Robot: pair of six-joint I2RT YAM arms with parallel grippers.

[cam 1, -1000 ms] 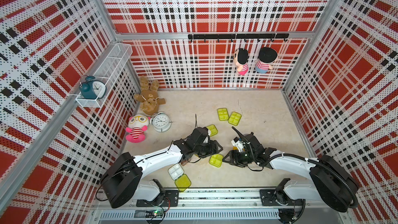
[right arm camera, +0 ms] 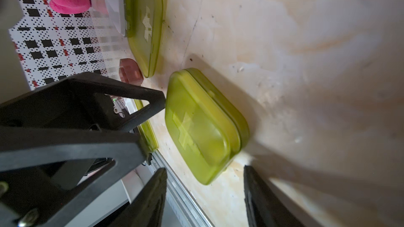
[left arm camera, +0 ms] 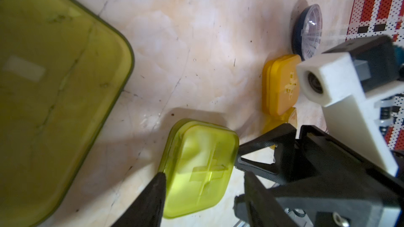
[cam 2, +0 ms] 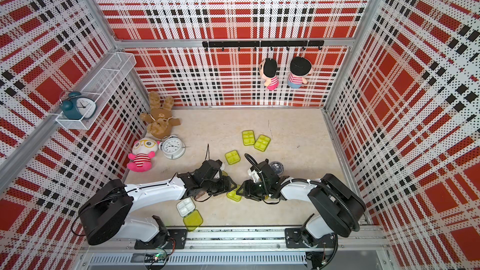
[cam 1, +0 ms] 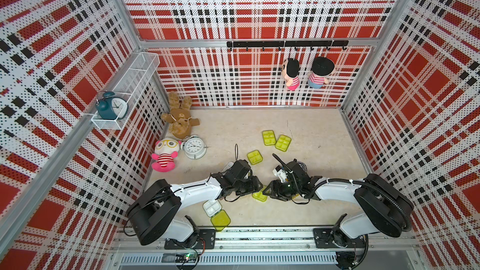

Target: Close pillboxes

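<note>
A small green pillbox (cam 1: pixel 259 195) lies on the table between my two grippers. In the left wrist view its lid (left arm camera: pixel 200 164) lies over the base, and my left gripper is part open around it, fingertips on either side. In the right wrist view the same box (right arm camera: pixel 197 126) sits just beyond the fingertips of my part-open right gripper; whether it is latched I cannot tell. Other green pillboxes (cam 1: pixel 268 137) lie behind. A white-and-green box (cam 1: pixel 220 220) lies open at front left.
A yellow box (left arm camera: pixel 282 84) and a round container (left arm camera: pixel 307 31) lie nearby. A white clock (cam 1: pixel 194 146) and plush toys (cam 1: pixel 165 157) line the left. The back right of the table is clear.
My right gripper has moved left, closer to the middle pillbox. My left gripper has shifted slightly lower and left.
</note>
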